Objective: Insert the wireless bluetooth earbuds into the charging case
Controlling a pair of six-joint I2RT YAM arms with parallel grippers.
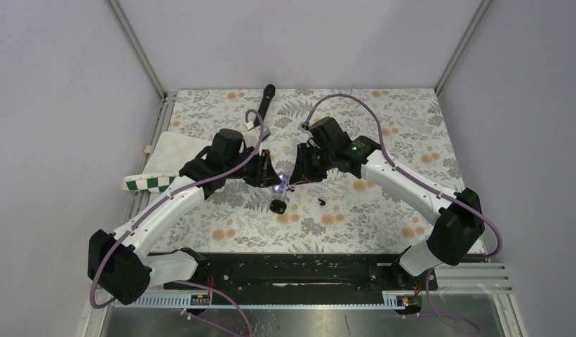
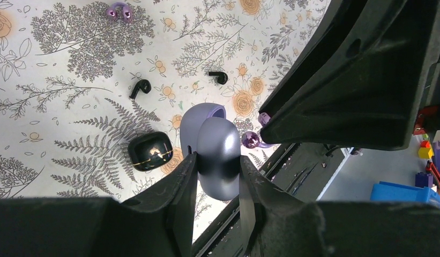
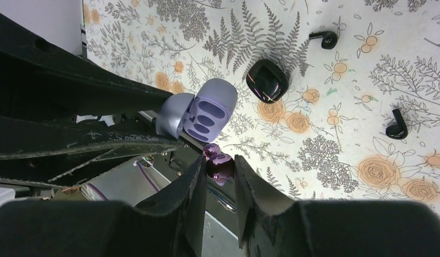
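My left gripper is shut on the lilac charging case, whose lid is open; in the right wrist view its slotted inside [image 3: 209, 115] faces my right gripper. My right gripper is shut on a shiny purple earbud [image 3: 222, 167], just below the case in that view. The two grippers are close together over the middle of the mat in the top view. Whether the earbud touches the case I cannot tell.
On the floral mat [image 1: 383, 210] lie a black case [image 1: 278, 206] and two black earbuds [image 3: 396, 128] [image 3: 327, 40]. A purple object [image 2: 120, 12] lies farther off. A microphone [image 1: 264, 105] and a striped item [image 1: 148, 182] lie at the back and left.
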